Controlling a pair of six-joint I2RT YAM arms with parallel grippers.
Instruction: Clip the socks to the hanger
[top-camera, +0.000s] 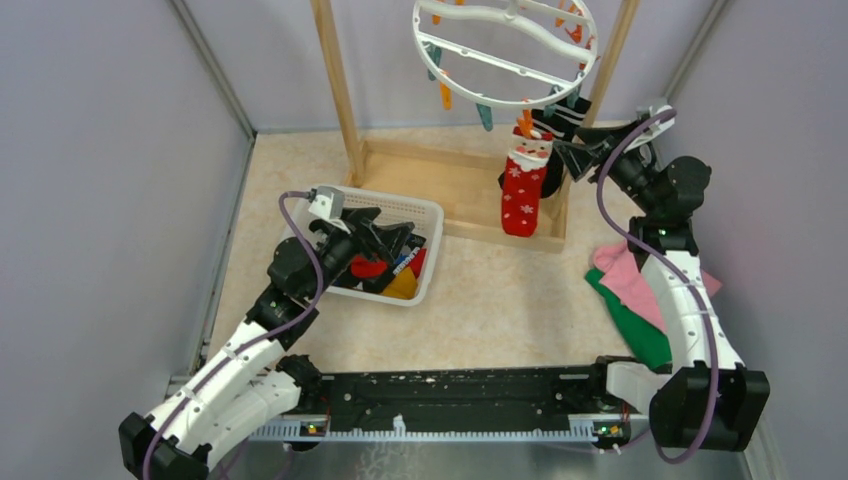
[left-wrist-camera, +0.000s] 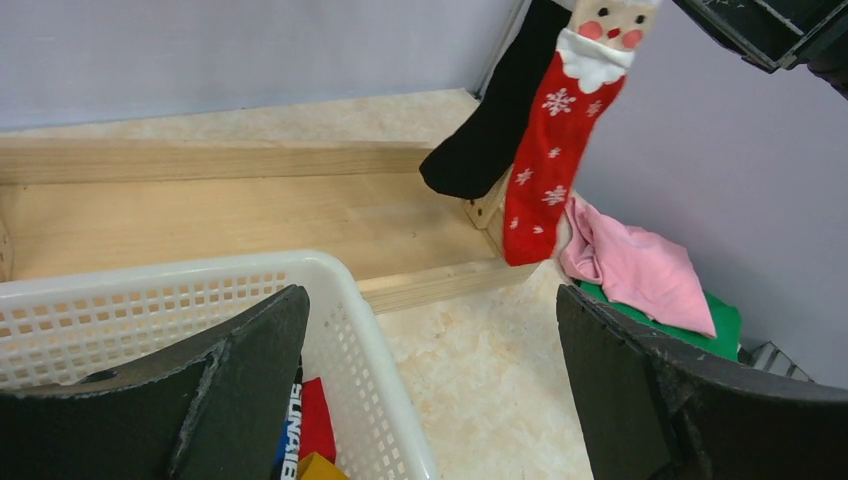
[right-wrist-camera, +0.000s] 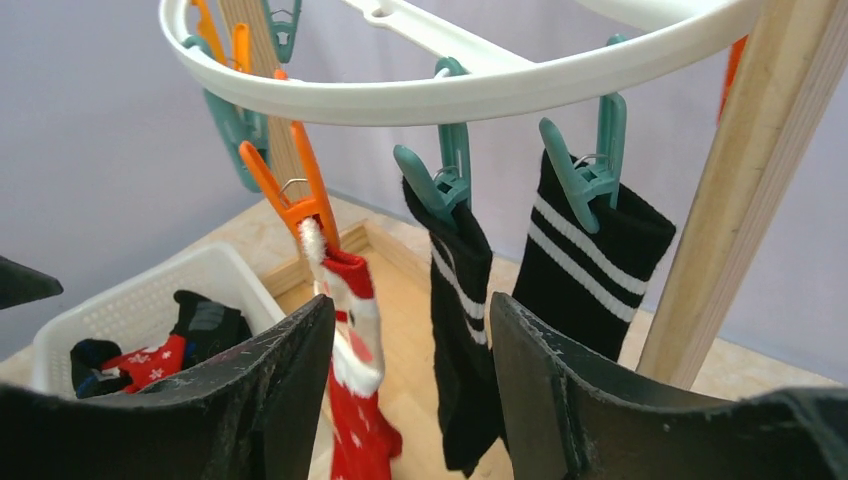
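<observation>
The red Santa sock (top-camera: 522, 195) hangs from an orange clip (right-wrist-camera: 294, 190) on the white round hanger (top-camera: 505, 95). Beside it, a black sock (right-wrist-camera: 462, 330) and a black sock with white stripes (right-wrist-camera: 588, 260) hang from teal clips. My right gripper has its fingers apart, with nothing gripped between them; the Santa sock and the first black sock hang beyond its fingertips. Over the basket (top-camera: 432, 270), my left gripper stands open and empty. More socks (top-camera: 400, 280) lie in the basket, partly hidden by the left arm.
Wooden posts (top-camera: 338, 90) flank the hanger, rising from a wooden base (top-camera: 470, 190). Pink cloth (top-camera: 635, 285) and green cloth (top-camera: 640, 325) lie at the right by the right arm. The front middle of the table is clear.
</observation>
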